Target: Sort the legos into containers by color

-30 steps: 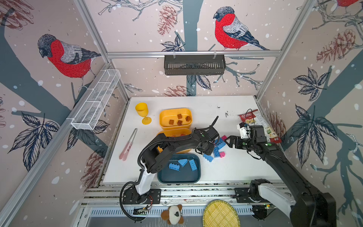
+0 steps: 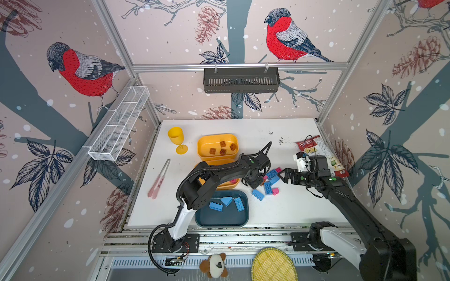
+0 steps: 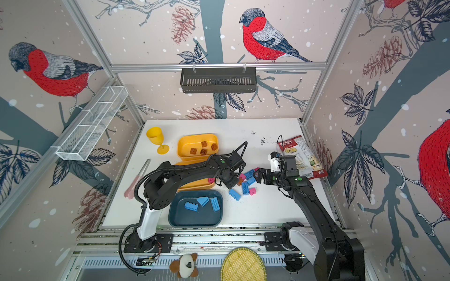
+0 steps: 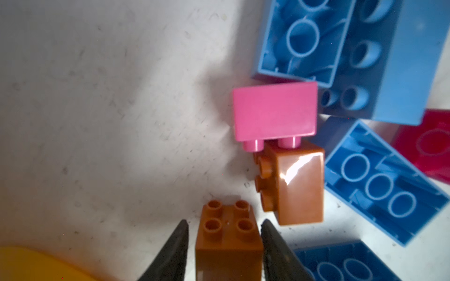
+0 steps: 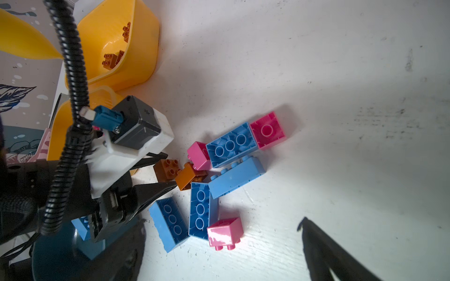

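Note:
A brown brick [image 4: 228, 262] stands between the fingers of my left gripper, which is part open; a narrow gap shows on its left side. A second brown brick [image 4: 300, 187] leans by a pink brick [image 4: 275, 110] just to the right. Several blue bricks lie close by with a dark pink brick [image 5: 267, 131] and another pink brick [image 5: 226, 231]. My right gripper is wide open above the table, right of the pile, holding nothing.
Brown bricks lie in the rear orange container [image 2: 200, 149]. The middle orange container [image 3: 189, 187] has pink in it, partly hidden by my left arm. Blue bricks lie in the dark blue tray [image 2: 199, 220]. A yellow goblet [image 2: 175, 134], tongs [image 2: 159, 179] and snack bag [image 2: 328, 154] sit farther out.
My left gripper has shifted toward the back and slightly left at the left side of the pile, uncovering more bricks at its right. The right arm has stayed still.

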